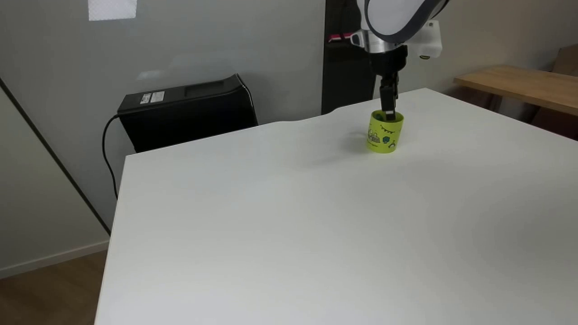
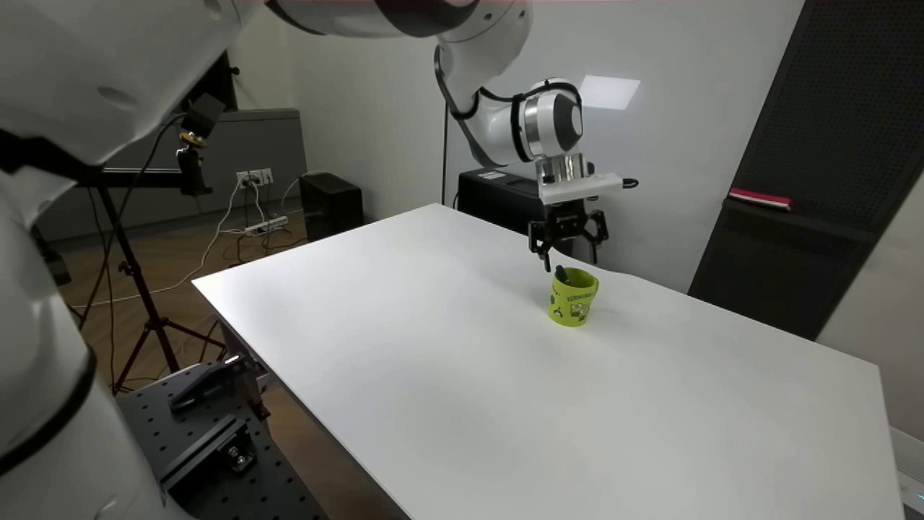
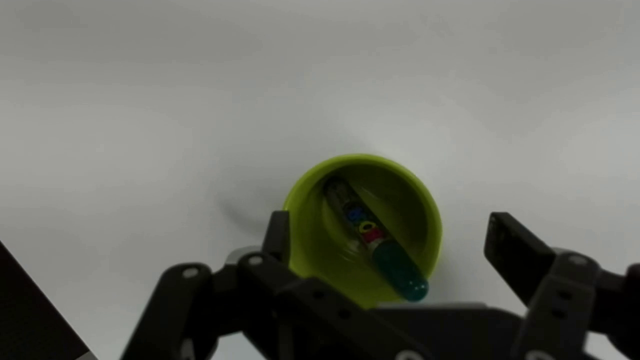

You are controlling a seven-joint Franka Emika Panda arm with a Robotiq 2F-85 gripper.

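A lime-green mug [image 1: 382, 138] with small printed figures stands upright on the white table. Inside it leans a marker [image 3: 375, 237], its dark teal cap against the rim nearest my gripper in the wrist view. In exterior view 2 the cap end of the marker [image 2: 562, 274] shows just at the mug's mouth. My gripper is open, its fingers spread wider than the mug, with nothing held. From exterior view 2, the gripper [image 2: 569, 260] hangs just above the mug [image 2: 572, 305]. How far the fingertips stand from the rim is hard to tell.
The table [image 2: 416, 364] is bare apart from the mug, with wide free room in front and to both sides. Behind its back edge stand a black box [image 1: 187, 111] and a dark cabinet [image 2: 771, 217]. The mug sits fairly near that edge.
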